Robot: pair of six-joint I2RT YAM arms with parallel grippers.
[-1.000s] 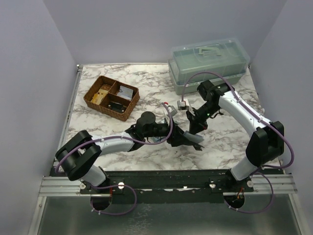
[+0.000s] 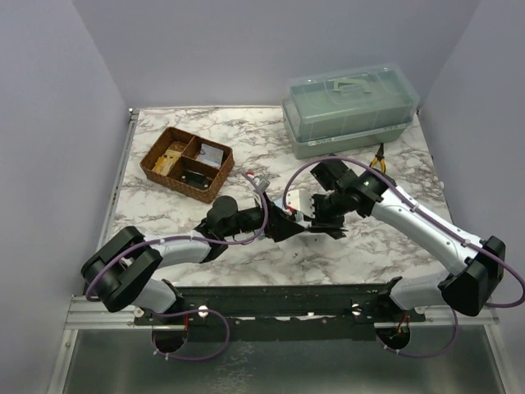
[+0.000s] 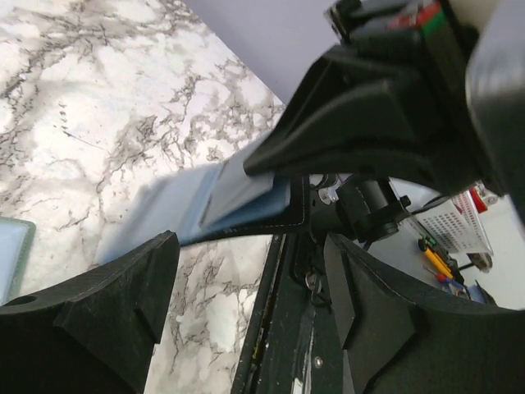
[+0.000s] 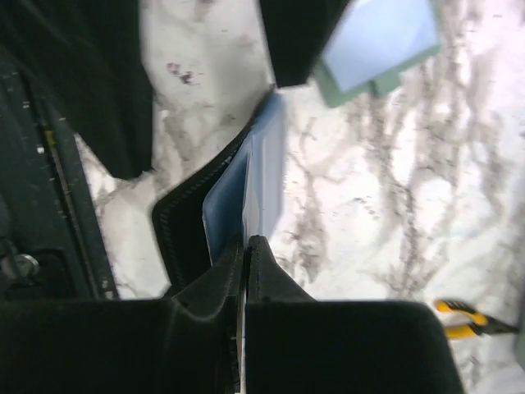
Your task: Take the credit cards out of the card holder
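Observation:
The card holder, black with pale blue cards (image 3: 201, 201), hangs between my grippers over the front middle of the table. My right gripper is shut, with the holder's thin edge at its fingertips and the blue face above them. My left gripper stands partly open near the holder, its fingers (image 3: 123, 320) apart with nothing clearly between them. In the top view both grippers (image 2: 287, 222) meet and largely hide the holder. More pale blue pieces lie on the table behind, at the upper right of the right wrist view.
A wicker basket (image 2: 152, 164) with compartments stands at back left. A lidded clear green box (image 2: 349, 111) is at back right, with yellow-handled pliers (image 4: 459, 328) beside it. The marble table's front edge lies close below the grippers.
My left arm has shifted left, and my right gripper has swung round above the holder, covering more of it in the top view. The holder has moved with it.

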